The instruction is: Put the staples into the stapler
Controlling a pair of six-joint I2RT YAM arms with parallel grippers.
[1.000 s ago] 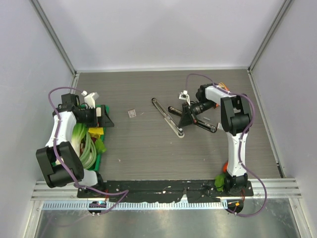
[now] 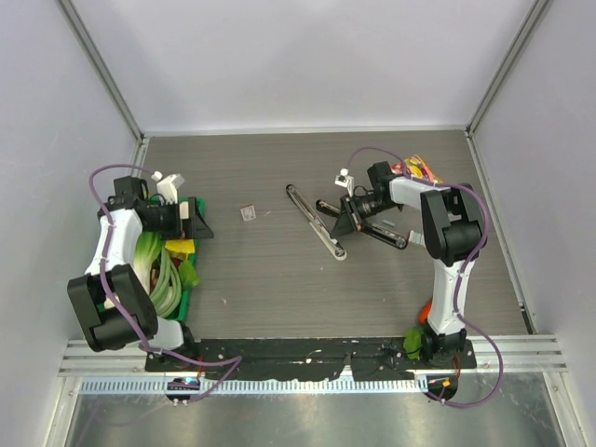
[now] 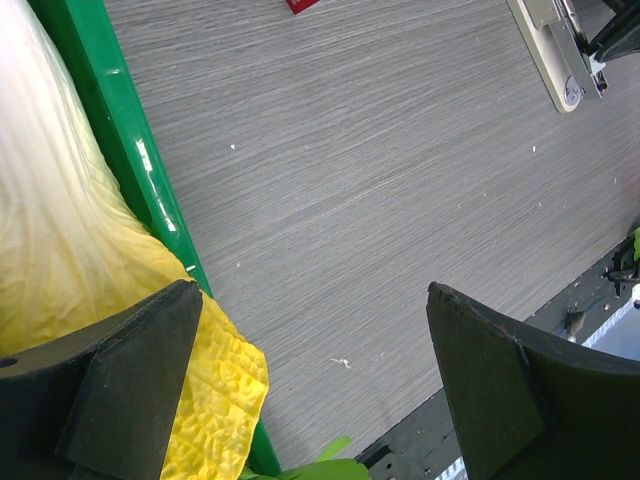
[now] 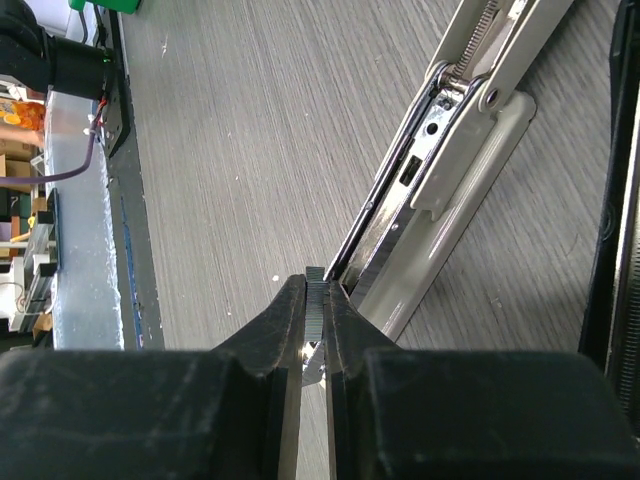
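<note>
In the top view the beige stapler (image 2: 318,223) lies opened out flat near the middle of the table. The right wrist view shows its metal staple channel (image 4: 400,175) running diagonally away from my right gripper. That gripper is shut on a short grey strip of staples (image 4: 314,312), held over the near end of the channel. Whether the strip touches the channel I cannot tell. Far to the left, my left gripper stands open above the green basket's edge, with nothing between its fingers.
A long black stapler-like piece (image 2: 389,237) lies beside the beige stapler, under the right arm. The green basket (image 3: 140,150) of vegetables is under the left arm. A small pale square (image 2: 248,212) lies left of centre. A colourful packet (image 2: 416,168) sits at back right.
The right arm's elbow and forearm have shifted slightly, while its fingertips stay close to the beige stapler's near end. The left arm and both stapler pieces look unmoved.
</note>
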